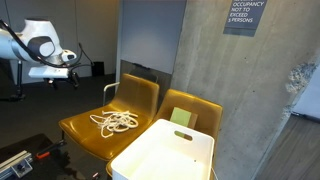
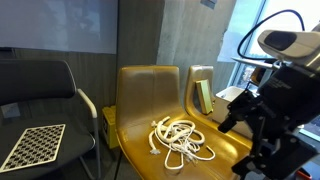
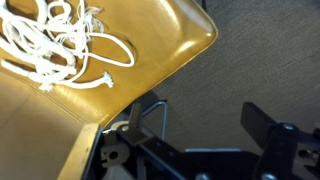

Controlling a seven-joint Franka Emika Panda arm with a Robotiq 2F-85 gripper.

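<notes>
A white rope lies loosely coiled on the seat of the tan chair. In the wrist view the rope fills the upper left, its loose end pointing toward the seat's edge. My gripper is open, its fingers wide apart with only dark floor between them. In exterior view 2 the gripper looms large at the right, close to the camera and apart from the rope. The white arm is at the far left in exterior view 1.
A white bin stands at the front, before a second tan chair with a greenish board on it. A black chair holding a checkered board is at the left in exterior view 2.
</notes>
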